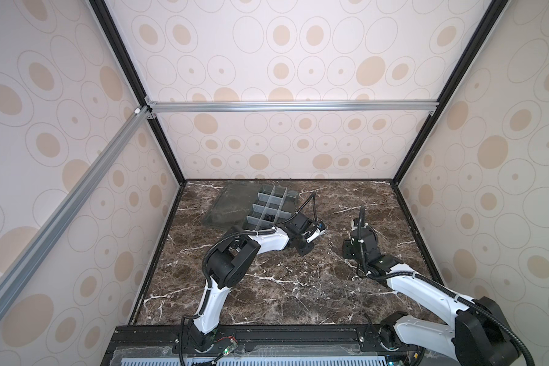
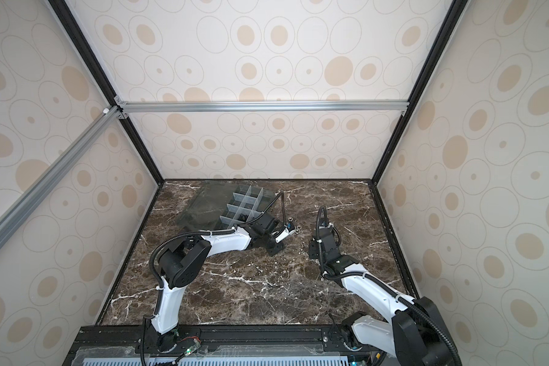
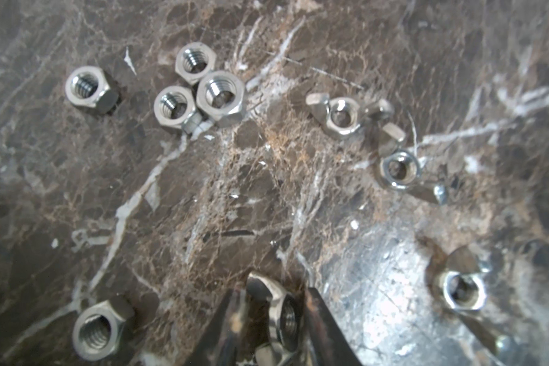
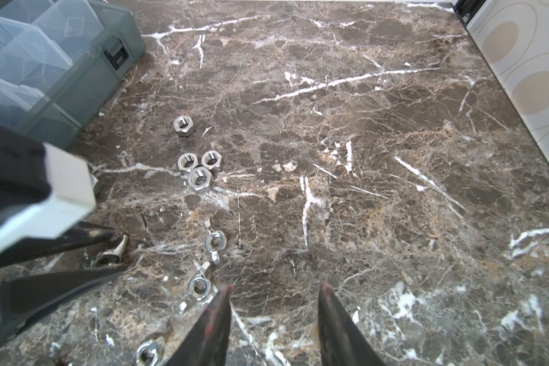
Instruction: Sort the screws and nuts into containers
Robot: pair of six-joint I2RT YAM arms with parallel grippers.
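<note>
Between the fingers of my left gripper lies a wing nut (image 3: 283, 320), tipped on edge; the fingers are part open, with gaps showing beside it. Farther off in the left wrist view are a cluster of three hex nuts (image 3: 220, 97), one lone hex nut (image 3: 90, 89) and another hex nut (image 3: 100, 328) at lower left. Three more wing nuts rest to the right: one (image 3: 342, 116) touching or nearly touching another (image 3: 400, 169), and one apart (image 3: 463, 291). My right gripper stands open and empty above bare table.
The divided container (image 4: 97, 67) stands open at the far left of the right wrist view, its compartments (image 1: 271, 207) partly behind the left arm. Free marble tabletop (image 4: 378, 213) spreads to the right. The left gripper's fingers (image 4: 61, 292) reach into the right wrist view.
</note>
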